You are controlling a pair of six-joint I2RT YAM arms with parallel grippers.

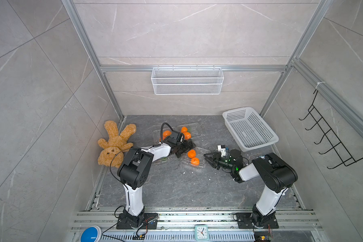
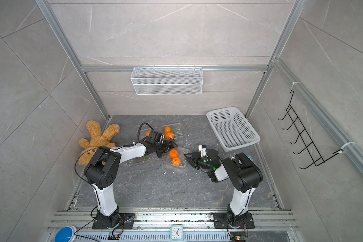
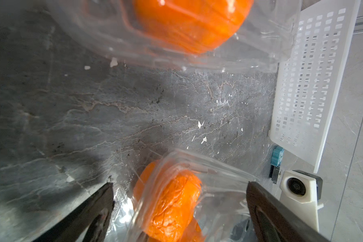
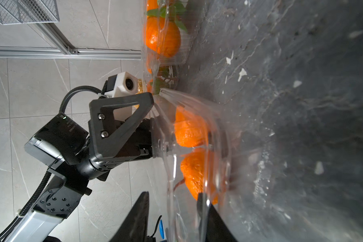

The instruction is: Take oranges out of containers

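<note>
In the top left view two oranges, the upper orange and the lower orange, lie in a clear plastic container between the two grippers. My left gripper is open, its fingers spread to either side of this container's corner. From the right, my right gripper reaches the container with its fingers part open. Clear plastic shows between its fingers and overlaps the right-hand finger; contact is hard to tell. Behind the left gripper stand further clear containers with more oranges, partly hidden by the left arm.
An empty white basket stands at the back right. A teddy bear lies at the left edge of the table. The front of the grey table is clear.
</note>
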